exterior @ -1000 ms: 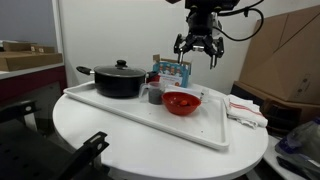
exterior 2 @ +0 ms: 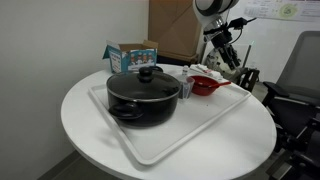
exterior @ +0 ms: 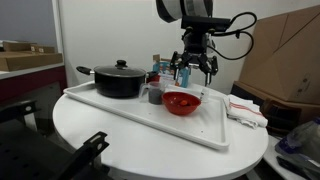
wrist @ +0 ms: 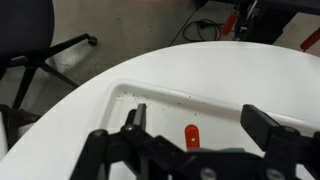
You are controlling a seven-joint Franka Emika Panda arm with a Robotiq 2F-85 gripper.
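Note:
Above the far side of the white tray (exterior: 217, 119), my gripper (exterior: 194, 78) hangs with its fingers spread and nothing between them. A red bowl (exterior: 181, 104) sits on the tray, lower than the gripper. Its red handle (wrist: 192, 136) shows in the wrist view between and beyond my open gripper, while most of the bowl is hidden behind the gripper's body. Beside the bowl stands a small grey cup (exterior: 155, 95). A black lidded pot (exterior 2: 143, 95) takes up the other end of the tray.
A blue-and-red box (exterior 2: 131, 57) stands behind the pot. Folded white cloth (exterior: 247, 111) lies at the table's edge. The white table (exterior: 118, 139) has clear room in front of the tray. Black chairs (exterior 2: 293, 103) stand close to the table.
My gripper has come down toward the tray and shifted slightly left in exterior view 1. Bowl, cup and pot have stayed where they were.

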